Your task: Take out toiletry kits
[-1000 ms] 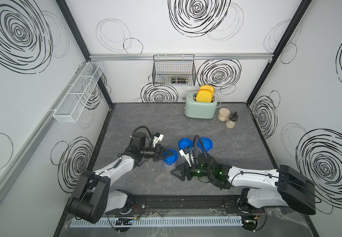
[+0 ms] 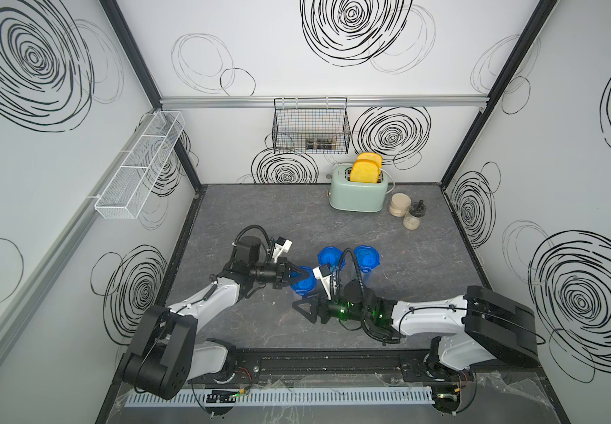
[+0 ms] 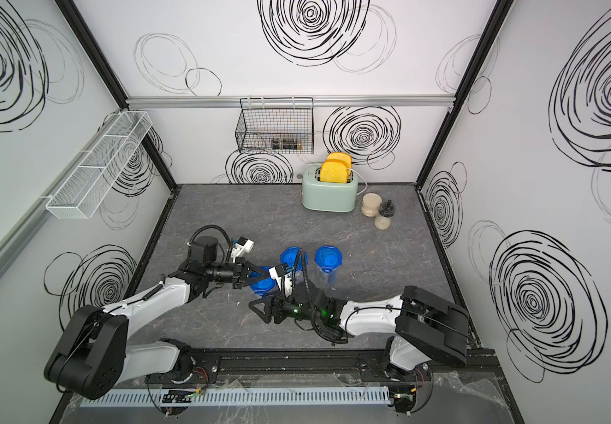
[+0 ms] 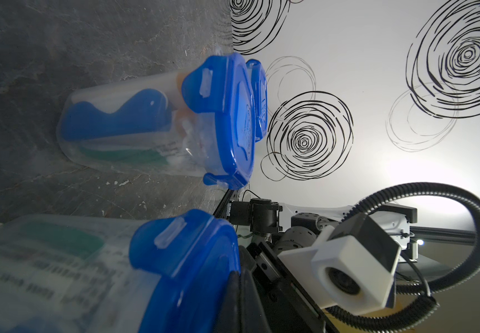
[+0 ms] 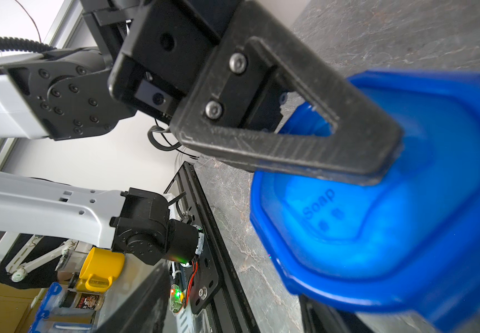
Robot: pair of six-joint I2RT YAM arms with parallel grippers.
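Three clear containers with blue lids stand grouped at mid counter: front-left [image 2: 302, 280], back-middle [image 2: 330, 255], right [image 2: 366, 257]. My left gripper [image 2: 298, 275] is shut at the front-left one's lid, nothing visible between its fingers; in the left wrist view a nearby container [image 4: 118, 127] shows items inside. My right gripper [image 2: 307, 308] is low at the front of that same group, just in front of the front-left container, its fingers apart with nothing seen between them. The right wrist view shows a lid [image 5: 373, 233] marked "Soap" close up, under a black finger of the left gripper.
A mint toaster [image 2: 357, 194] with yellow slices stands at the back, beside a cream jar [image 2: 398, 205] and a shaker [image 2: 412, 219]. A wire basket [image 2: 311, 123] hangs on the back wall, a white rack [image 2: 138, 166] on the left. The counter's back left is clear.
My right arm has moved left and slightly toward the front-left container over the last second. My left arm and the containers show no clear movement.
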